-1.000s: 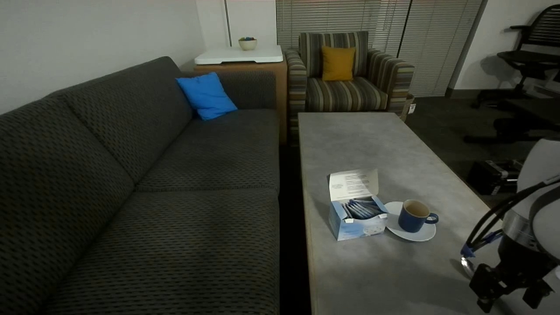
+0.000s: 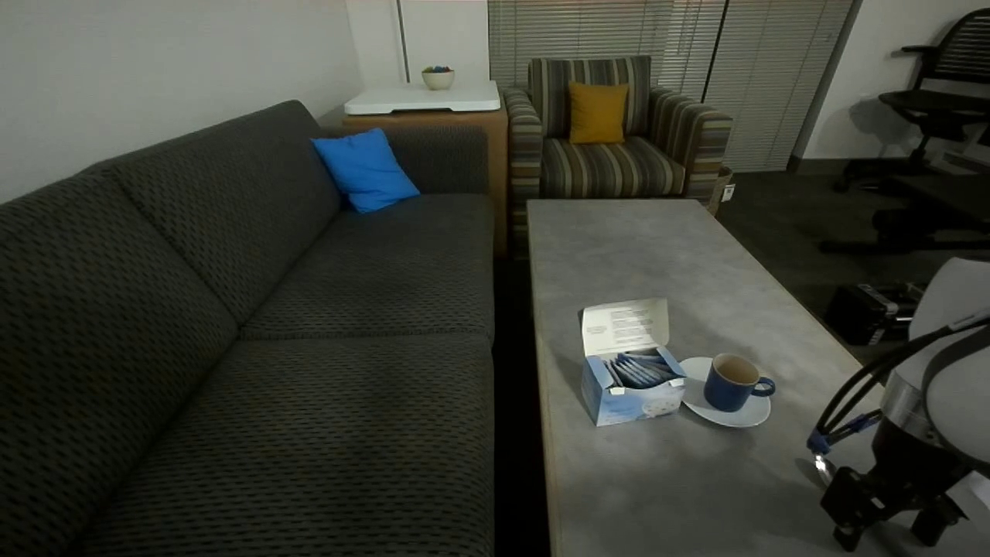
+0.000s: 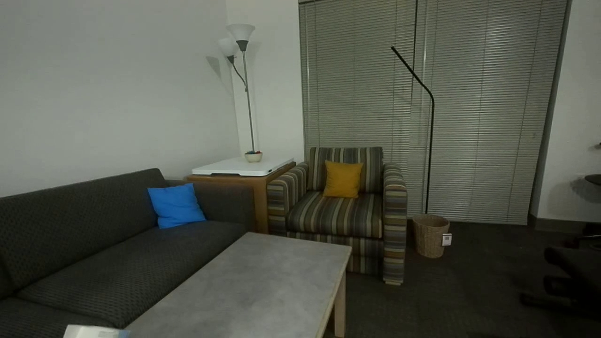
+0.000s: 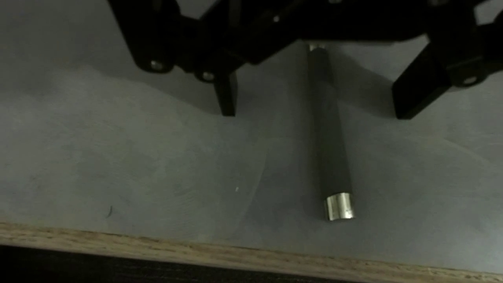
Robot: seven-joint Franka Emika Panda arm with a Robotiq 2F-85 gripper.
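Note:
A dark grey rod-like object with silvery ends lies on the grey table, its near end not far from the wooden edge. My gripper is open above it in the wrist view, one finger to each side and bare table showing between each finger and the rod. In exterior view 1 the gripper is low over the table's right front part, and the rod's shiny silver end, a spoon's bowl, shows just left of it. A blue mug stands on a white saucer. Beside it is an open light-blue box of packets.
The table's wooden edge runs along the bottom of the wrist view. A grey sofa lines the table's left side, and a striped armchair stands at the far end. The far half of the tabletop is clear.
In exterior view 1 my arm has come slightly lower and a little to the left. Mug, saucer and box have stayed where they were.

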